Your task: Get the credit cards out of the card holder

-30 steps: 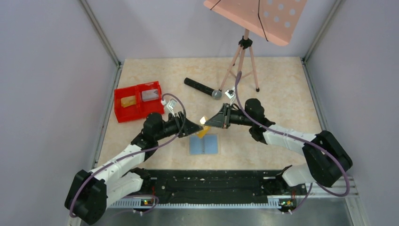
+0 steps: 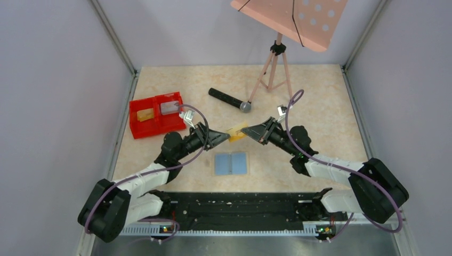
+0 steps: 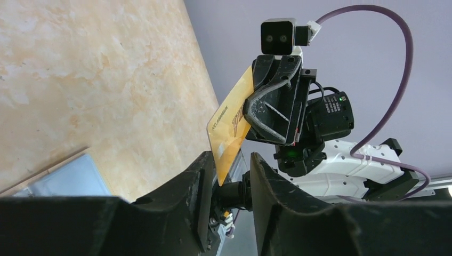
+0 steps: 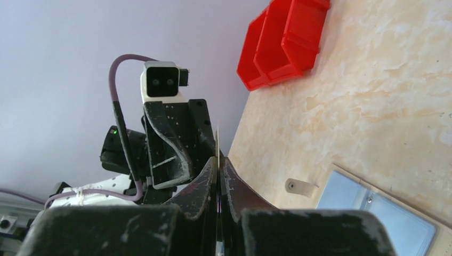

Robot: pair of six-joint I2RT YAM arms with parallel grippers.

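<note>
A yellow card (image 3: 230, 122) is held in the air above the table by my right gripper (image 2: 243, 130), which is shut on it. In the right wrist view the card shows edge-on as a thin line rising from between the fingertips. My left gripper faces it from the left, its fingers partly open, with the card's lower corner reaching into the space between them. Whether either left finger touches the card I cannot tell. The blue card holder (image 2: 222, 164) lies spread flat on the table, below the two grippers in the top view.
At the back left is a red two-part bin (image 2: 139, 128) with a yellow card (image 2: 145, 114) in one compartment and a pale card (image 2: 170, 108) in the other. A black microphone (image 2: 226, 98) and a tripod (image 2: 274, 64) stand behind the grippers. The table to the right is clear.
My right gripper has moved right and up in the top view, carrying the yellow card. The left gripper has shifted slightly up, and more of the card shows between the two grippers.
</note>
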